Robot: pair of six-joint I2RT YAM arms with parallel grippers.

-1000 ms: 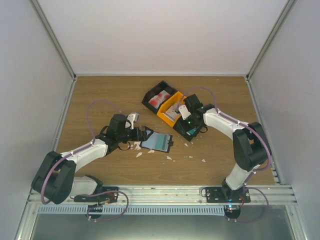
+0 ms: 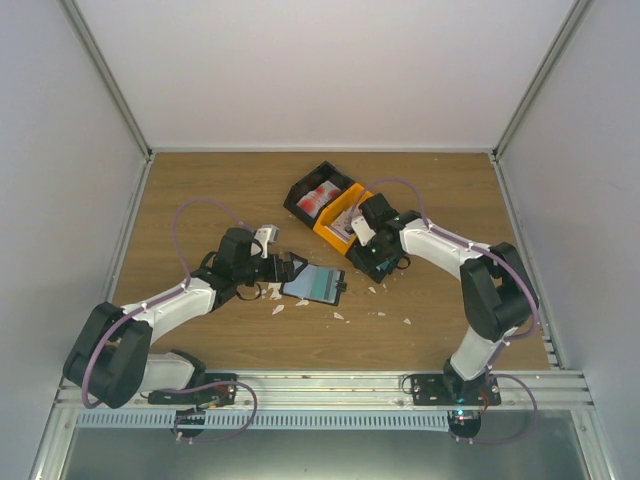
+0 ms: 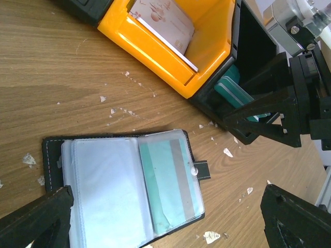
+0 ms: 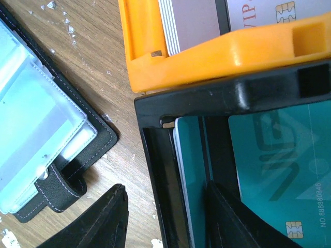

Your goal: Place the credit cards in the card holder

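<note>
The open card holder lies on the table with clear sleeves; a teal card with a grey stripe is in its right side. My left gripper is open over the holder, nothing between its fingers. Teal credit cards stand in the black box, with another teal card leaning behind them. My right gripper is part open at this box: one finger is outside its end wall, the other finger is inside against the nearest teal card. The tip of that inner finger is partly in shadow.
An orange box with pale cards adjoins the teal cards' box. Beyond it is another black box with red-and-white cards. White flecks mark the wood; the table's front is clear.
My right gripper has shifted a little left and toward the front over the black box. The left arm, the holder and the boxes stay put.
</note>
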